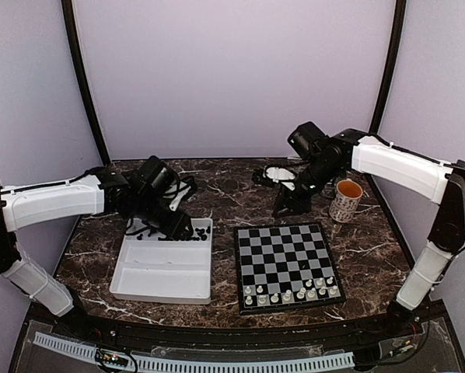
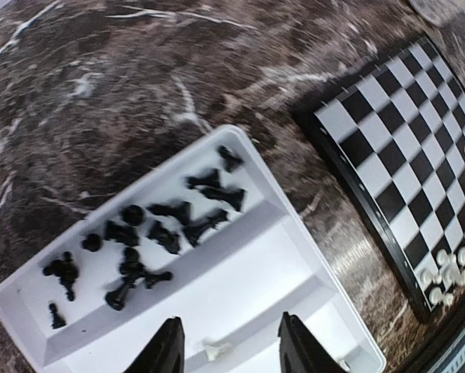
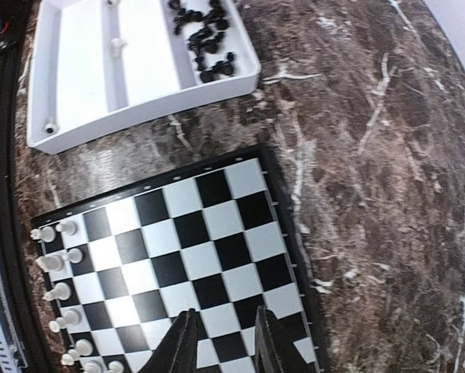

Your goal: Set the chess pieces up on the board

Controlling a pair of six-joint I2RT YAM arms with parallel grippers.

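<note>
The chessboard [image 1: 283, 260] holds white pieces [image 1: 287, 296] along its near edge. The white tray [image 1: 161, 282] at the left holds black pieces [image 2: 203, 228] in its far compartment and a few white pieces [image 2: 215, 349] in others. My left gripper is raised over the tray, open, with nothing between its fingers. My right gripper hovers above the far part of the board, its fingers apart with nothing visible between them.
A patterned mug [image 1: 344, 203] with an orange inside stands at the back right. The marble table [image 1: 186, 179] is clear behind the tray and board. Side walls stand left and right.
</note>
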